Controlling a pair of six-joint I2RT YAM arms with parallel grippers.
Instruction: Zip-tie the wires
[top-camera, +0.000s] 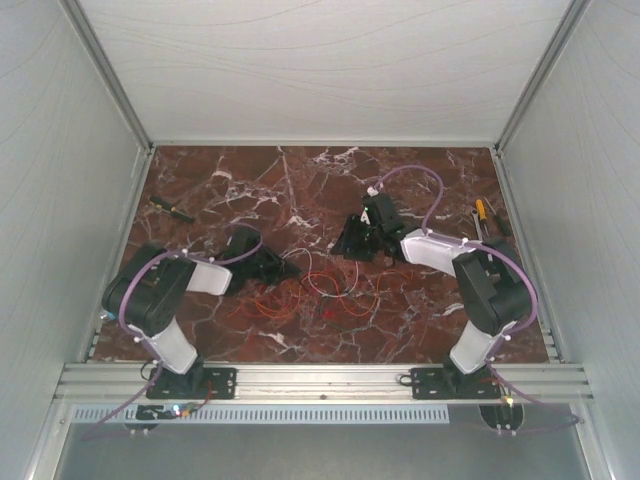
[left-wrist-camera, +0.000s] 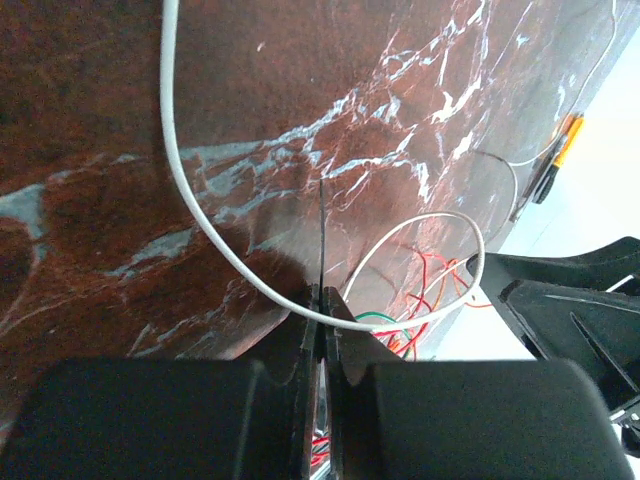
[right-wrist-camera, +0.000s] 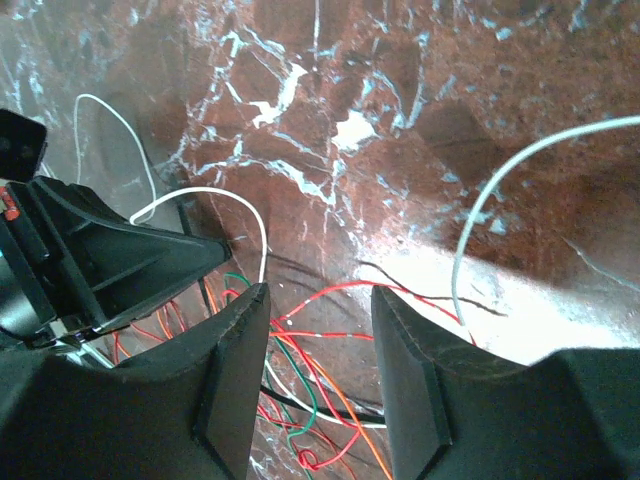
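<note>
Red and orange wires (top-camera: 275, 311) lie tangled on the marbled table, with green, black and white strands among them in the right wrist view. My left gripper is shut at their left side. A white wire (left-wrist-camera: 222, 243) curves across its fingertips; whether they pinch it cannot be told. A thin dark line (left-wrist-camera: 322, 225) runs straight beyond the tips, possibly a zip tie's tail. Above and right of the tangle, my right gripper stands open, its fingers apart with nothing seen held. Wires (right-wrist-camera: 325, 335) show below, through its gap.
An orange-handled tool (top-camera: 481, 210) and a wrench (top-camera: 476, 224) lie at the table's right edge. A dark tool (top-camera: 172, 209) rests at the upper left. Bare table lies behind the arms and in front of the wires.
</note>
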